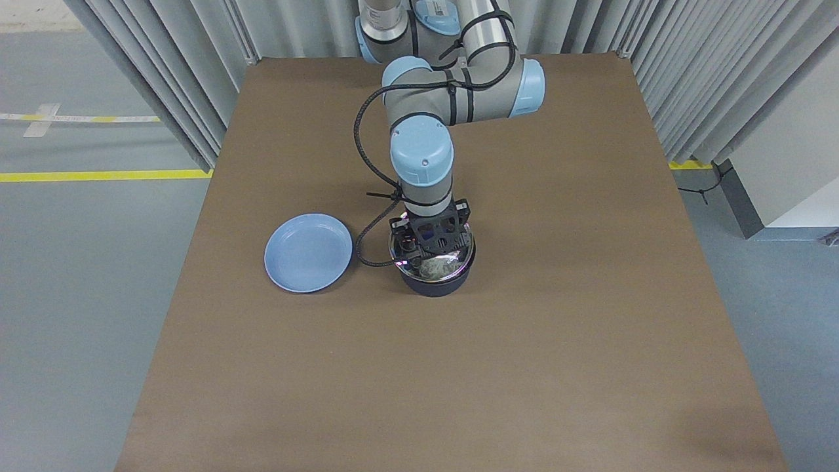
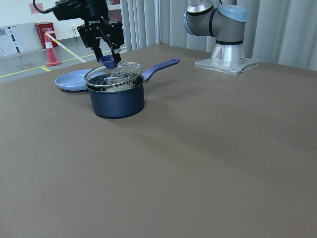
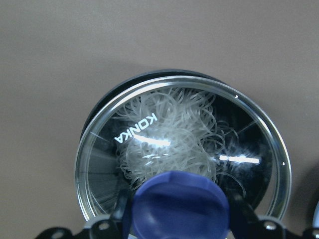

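Note:
A dark blue saucepan (image 2: 116, 104) with a long handle (image 2: 166, 64) holds pale, noodle-like strands. Its glass lid (image 3: 107, 164) is lifted slightly and tilted over the pot in the left view. My gripper (image 2: 106, 52) is shut on the blue lid knob (image 3: 180, 209), which fills the space between the fingers in the wrist view. From the front, the arm hides much of the pot and lid. A light blue plate (image 1: 307, 252) lies just beside the pot, to the left in the front view.
The brown table (image 1: 566, 330) is clear in front and to both sides of the pot and plate. Grey curtains stand along the back edge, where the arm's base is.

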